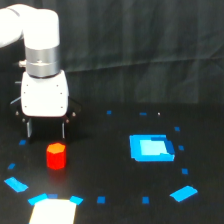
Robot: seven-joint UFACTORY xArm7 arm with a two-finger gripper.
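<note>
A small red block with an orange top rests on the black surface at the left. My white gripper is above and behind it, a little to its left in the view. Its two dark fingers point down, wide apart, and nothing shows between them. The red block is in full view, and the fingertips appear clear of it.
To the right lies a blue-bordered square with a pale middle. A cream square sits at the front left edge. Several small blue marks dot the surface. A dark curtain hangs behind; the middle is clear.
</note>
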